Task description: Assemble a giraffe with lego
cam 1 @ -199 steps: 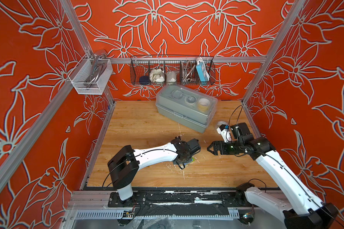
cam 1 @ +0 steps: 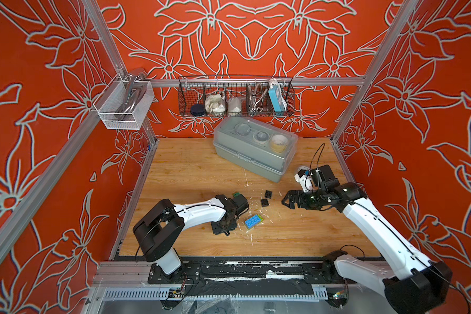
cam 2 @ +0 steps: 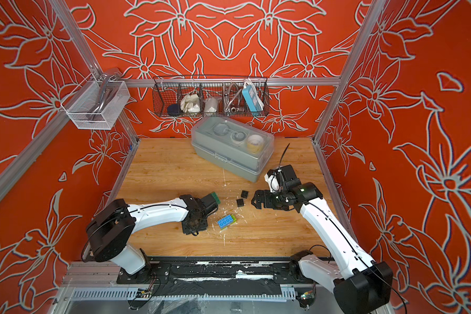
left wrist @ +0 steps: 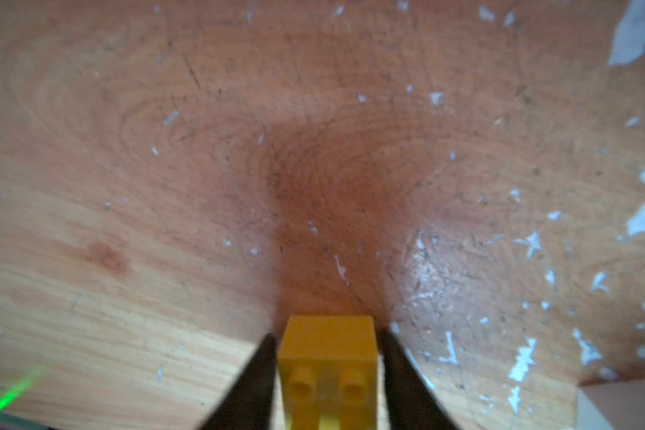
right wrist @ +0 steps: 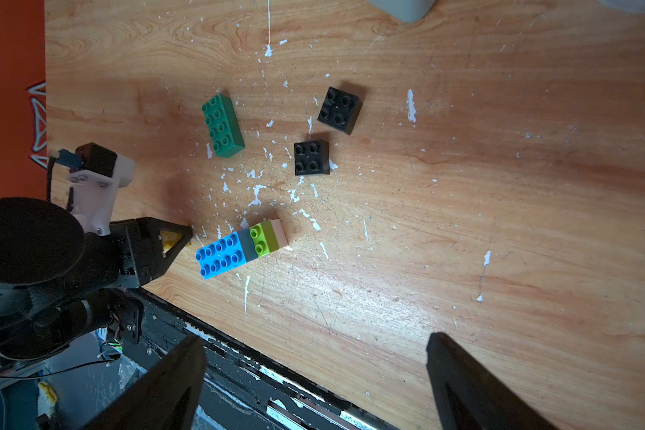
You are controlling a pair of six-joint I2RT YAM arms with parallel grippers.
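In the left wrist view a yellow brick [left wrist: 328,344] sits between the blurred fingers of my left gripper, low over the table; whether they grip it is unclear. A blue brick [right wrist: 219,256], joined to a lime piece [right wrist: 263,237] and a pink piece at its end, lies right of it. A green brick [right wrist: 222,126] and two black bricks [right wrist: 311,157] [right wrist: 339,110] lie behind. My right gripper [cam 1: 289,198] stands open above the table, right of the bricks, empty.
A closed grey storage box [cam 1: 248,149] fills the back middle of the table [cam 1: 172,167]. Wire baskets hang on the back and left walls. The right and front middle of the table are mostly clear.
My left gripper has moved left, uncovering the blue-lime piece and black bricks in the top left view.
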